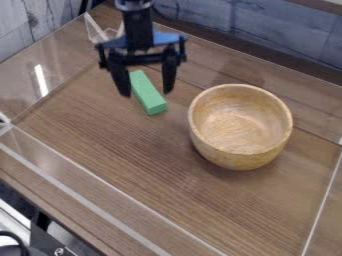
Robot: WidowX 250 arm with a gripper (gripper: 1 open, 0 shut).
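My dark gripper (139,70) hangs at the top centre of the camera view, open, its fingers spread above and around the far end of a green block (147,94). The block lies on the wooden table (94,160), angled away from the camera. Whether the fingers touch it I cannot tell. A beige round bowl (239,125) sits to the right of the block.
White objects (104,25) at the top left are partly hidden. The table's edges show at left and right. The front and left of the table are clear.
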